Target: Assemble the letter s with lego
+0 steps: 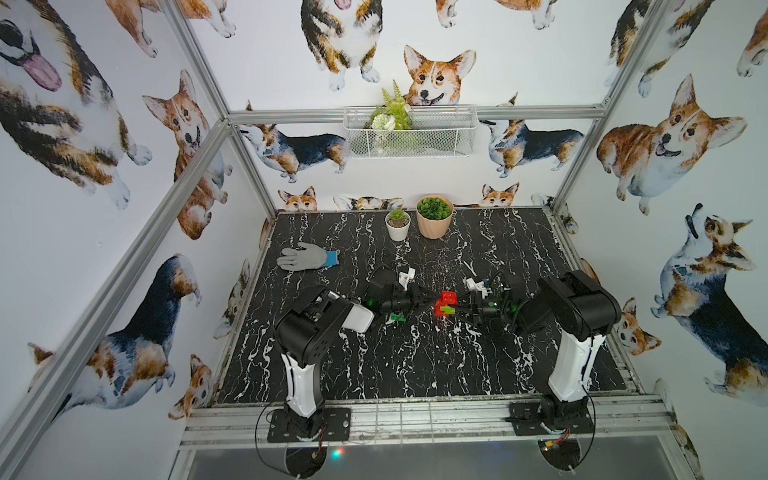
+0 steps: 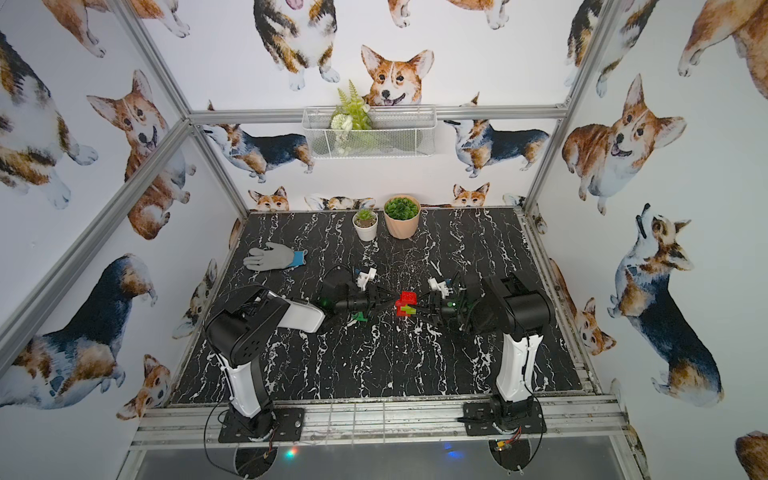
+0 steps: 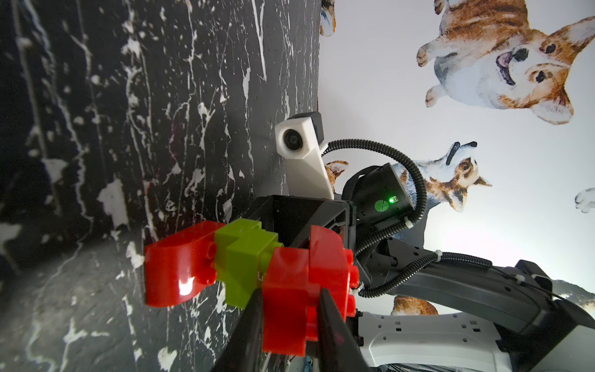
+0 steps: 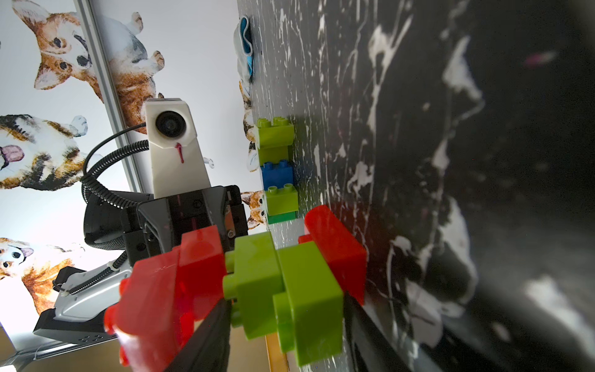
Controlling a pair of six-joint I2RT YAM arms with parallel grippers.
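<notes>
My left gripper is shut on stacked red bricks (image 3: 285,297), held just off the table at the centre. Facing it, my right gripper is at light-green bricks (image 4: 310,297), which sit between its fingers and against the red ones; whether it grips them I cannot tell. A curved red brick (image 3: 176,266) is attached to the light-green ones. In the right wrist view, a row of light-green, blue (image 4: 277,174) and green bricks stands on the marble table (image 4: 464,155) beyond, mostly hidden by my left arm in the top views.
A grey glove (image 1: 302,257), a small white pot (image 1: 397,228) and a larger plant pot (image 1: 434,224) stand toward the back. The front of the table and the back right are clear.
</notes>
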